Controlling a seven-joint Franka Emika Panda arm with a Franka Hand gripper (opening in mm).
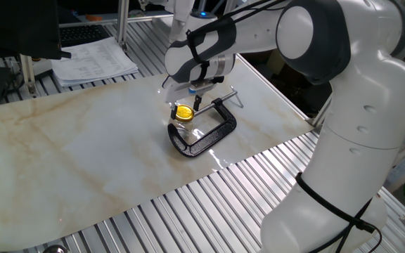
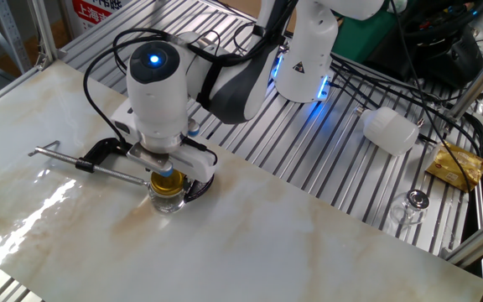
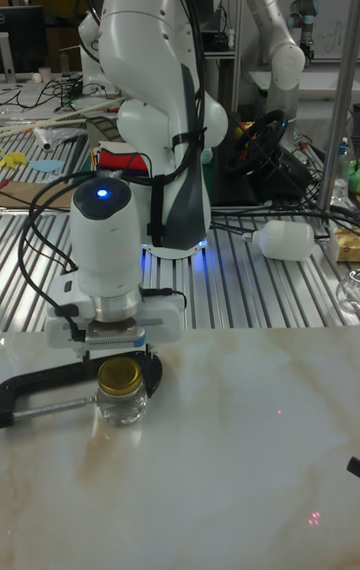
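A glass jar (image 2: 167, 202) with a gold lid (image 1: 184, 113) stands upright on the marbled board. Around it lies a black C-clamp (image 1: 209, 140), its screw rod (image 2: 99, 169) reaching toward the jar's side; whether the clamp grips the jar I cannot tell. My gripper (image 1: 186, 106) points down over the jar, its dark fingers (image 1: 198, 102) apart on either side of the lid. A gap shows between one finger and the lid, so the fingers look open. In the third exterior view, the hand (image 3: 117, 333) is just behind the lid and the fingers are mostly hidden.
The marbled board (image 1: 69, 154) is largely clear to the jar's other side. Papers (image 1: 94, 62) lie beyond its far edge. On the slatted table sit a white bulb-shaped object (image 2: 390, 131), a yellow packet (image 2: 455, 166) and a small clear jar (image 2: 412, 206).
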